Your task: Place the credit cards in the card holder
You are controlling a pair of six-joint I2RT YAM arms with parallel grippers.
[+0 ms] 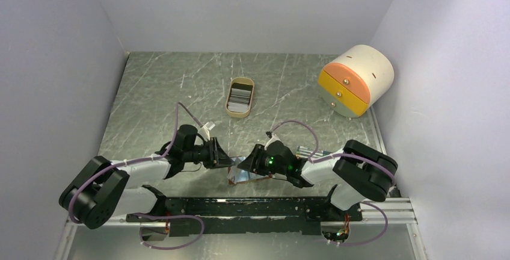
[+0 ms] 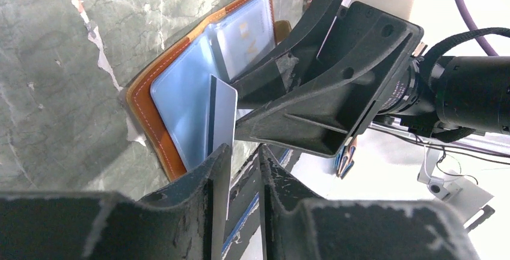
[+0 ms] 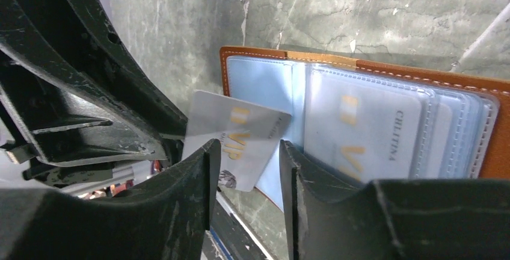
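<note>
The card holder point(image 1: 242, 177), brown-edged with clear bluish sleeves, lies open at the front of the table. In the left wrist view a grey card point(image 2: 224, 112) stands on edge over the left sleeve point(image 2: 180, 94), its near end between the fingers of my left gripper. These fingers are apart, with a gap on the card's right side. My right gripper is open over the holder; past its fingertips, the card point(image 3: 240, 130) with gold VIP lettering tilts across the sleeve edge. Another card point(image 3: 361, 130) shows inside a clear sleeve.
Farther back stands a tan box point(image 1: 239, 114) holding several cards. A white drum-shaped drawer unit point(image 1: 376, 73) is at the back right. Slim coloured items point(image 1: 305, 150) lie behind the right arm. The back left of the table is clear.
</note>
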